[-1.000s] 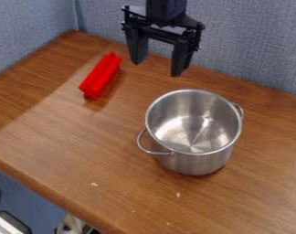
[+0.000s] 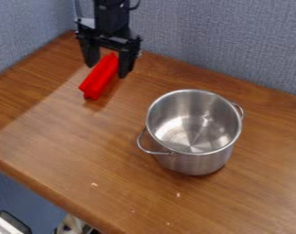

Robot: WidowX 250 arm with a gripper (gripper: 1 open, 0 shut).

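A red elongated object (image 2: 98,79) lies on the wooden table in the upper left. My black gripper (image 2: 108,58) hangs over its far end, fingers spread open on either side of it. A steel pot (image 2: 194,132) with wire handles stands right of centre, apart from the red object.
The wooden table (image 2: 78,146) is bare around both objects, with wide free room at the front and far right. Grey padded walls rise behind it, and its front left edge drops away at the lower left.
My gripper has moved left from the back centre to over the red object. The red object and the pot have stayed in place.
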